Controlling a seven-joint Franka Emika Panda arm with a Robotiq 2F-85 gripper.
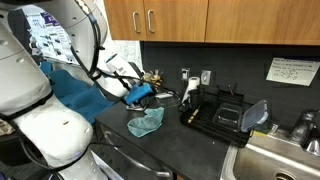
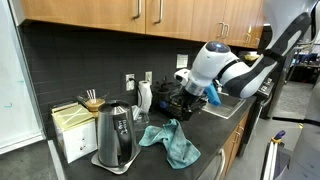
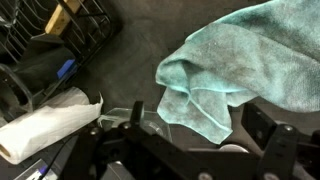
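A crumpled teal cloth (image 3: 225, 75) lies on the dark counter, its folds bunched toward the middle of the wrist view. In exterior view 1 the cloth (image 1: 147, 122) is near the counter's front, and in exterior view 2 the cloth (image 2: 177, 144) drapes toward the front edge. My gripper is open above the counter, with the near part of the cloth below and between its fingers but not held. From the side, the gripper (image 2: 184, 98) hangs over the cloth with a gap beneath it.
A black dish rack (image 1: 220, 115) stands beside the sink (image 1: 265, 165). A paper towel roll (image 3: 45, 125) and a clear container (image 3: 140, 120) are close to my gripper in the wrist view. A kettle (image 2: 117, 132) stands left of the cloth. Bare counter (image 1: 190, 148) lies to the cloth's right.
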